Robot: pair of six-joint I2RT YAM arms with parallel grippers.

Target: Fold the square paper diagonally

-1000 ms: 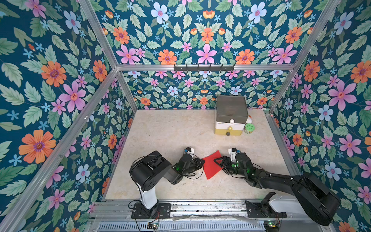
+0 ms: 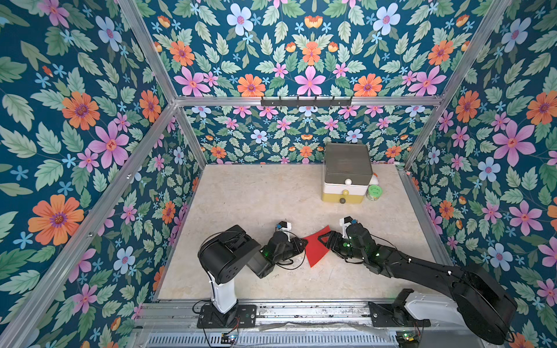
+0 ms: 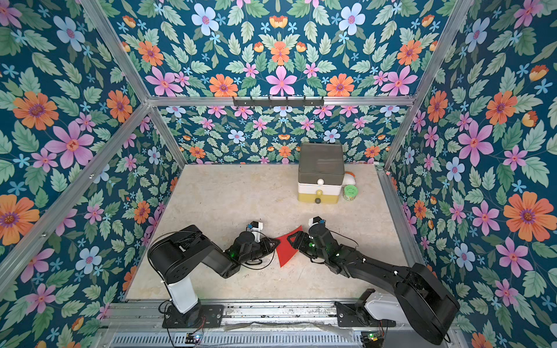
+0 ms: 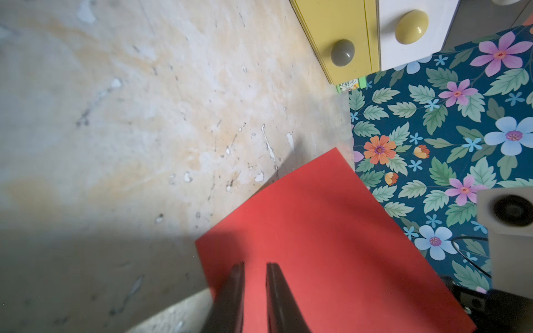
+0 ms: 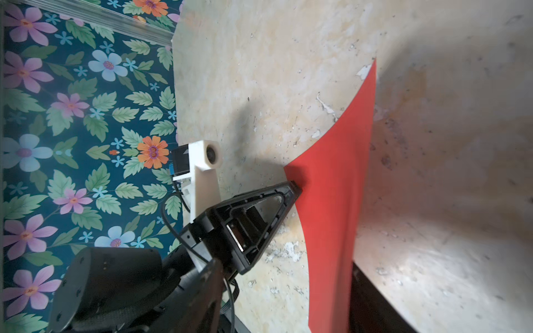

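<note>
The red paper stands bent between my two grippers, its right part curled up off the table in the right wrist view. At its left corner is my left gripper, whose dark fingers have a narrow gap between them, red paper showing behind. The right wrist view shows that left gripper's tip touching or almost touching the corner. My right gripper is open, its fingers blurred and wide apart around the paper's right side. Whether they touch the paper cannot be told.
A drawer box stands at the back right, with a green-lidded jar beside it. The table is bare behind and left of the paper. Both arms reach in from the front.
My right gripper moved left a little. The left gripper stayed nearly still.
</note>
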